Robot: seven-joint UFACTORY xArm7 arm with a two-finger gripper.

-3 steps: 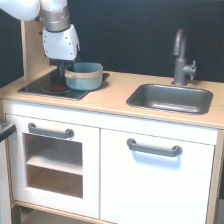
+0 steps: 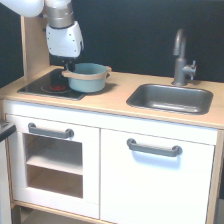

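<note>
A blue-grey pot [image 2: 88, 80] with a tan rim and a small handle at its right side sits over the right part of the black stove top [image 2: 45, 84]. My gripper [image 2: 68, 68], under a white hand, reaches down from above to the pot's left edge. Its dark fingers are at or against the rim there. They are small and partly merge with the dark background, so whether they grip the rim does not show.
A steel sink [image 2: 170, 97] with a grey faucet [image 2: 181, 60] lies at the right. Bare wooden counter [image 2: 122, 85] separates it from the pot. Below are an open-fronted oven compartment [image 2: 54, 165] and a white cupboard door [image 2: 150, 182]. A wooden post rises at the back left.
The pot has shifted a little to the right and toward the front. My gripper has moved right along with it, staying at its left edge.
</note>
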